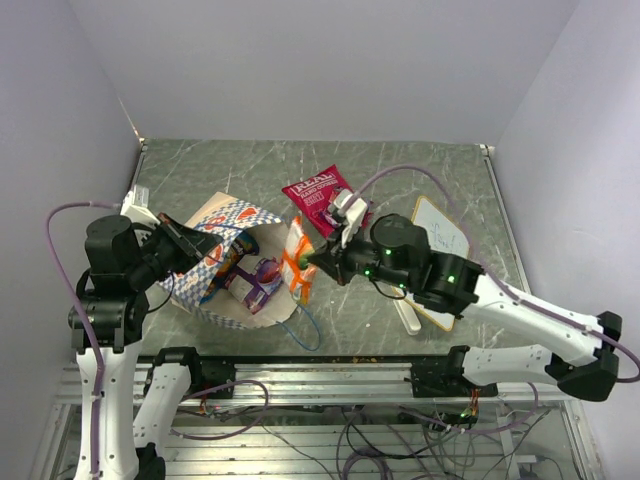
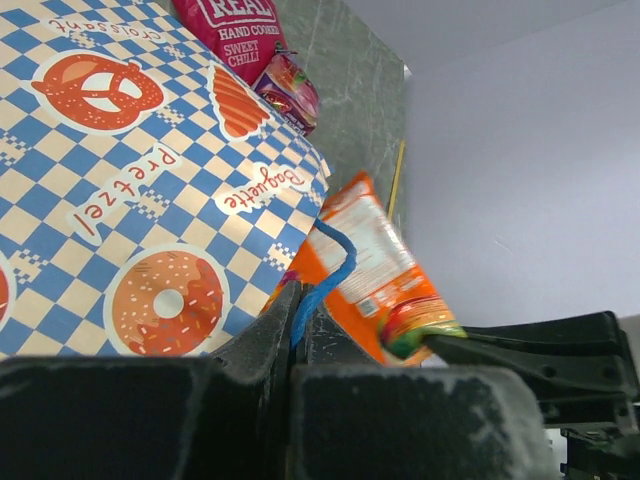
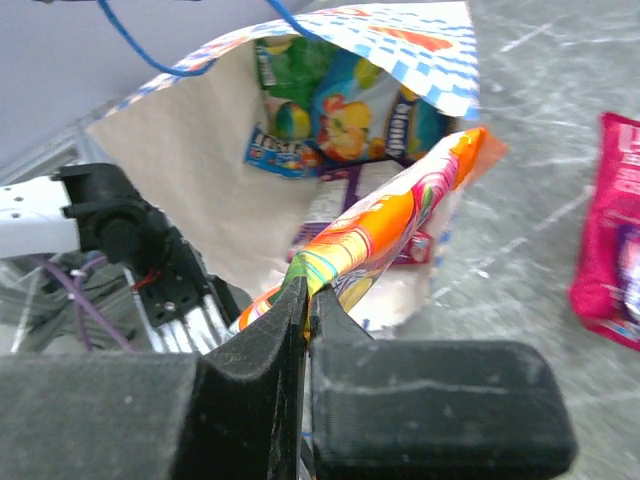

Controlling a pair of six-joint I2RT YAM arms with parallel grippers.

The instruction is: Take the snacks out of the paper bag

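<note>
The checkered paper bag lies on its side with its mouth toward the right. My left gripper is shut on its blue handle at the upper rim. An orange snack packet hangs just outside the mouth, its end pinched in my right gripper, which is shut on it. Inside the bag in the right wrist view are a purple packet, a fruit-pictured blue packet, a green packet and a small blue packet.
A large red snack bag lies behind the bag's mouth, with a smaller packet on it. A whiteboard and a white stick lie to the right, partly behind the right arm. Bare grey table surrounds these.
</note>
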